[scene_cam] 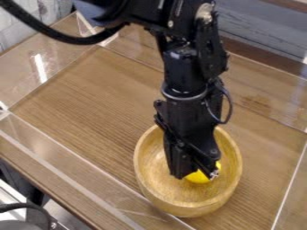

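Note:
A tan round bowl (162, 189) sits on the wooden table toward the lower middle. A yellow object (200, 176) lies inside it, partly hidden by the gripper. The black gripper (192, 162) hangs over the bowl, its lower end just over the yellow object. Whether its fingers are open or shut is hard to make out.
The wooden table (84, 108) is clear to the left and behind. Strips of clear tape run along its edges. A cable lies at the lower left, off the table's edge.

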